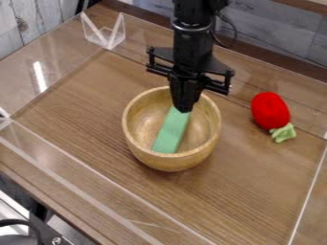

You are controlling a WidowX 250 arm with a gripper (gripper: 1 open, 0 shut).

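A black robot gripper (189,78) hangs over the back of a yellow bowl (136,128). Inside the bowl lies a long mint-green object (171,134), its upper end close below the gripper. The gap between the fingers is too dark to tell whether they are open or shut.
A red object with a pale green end (271,111) lies right of the bowl on the wooden table (76,163). A clear plastic piece (107,31) stands at the back left. The table's left and front are mostly bare.
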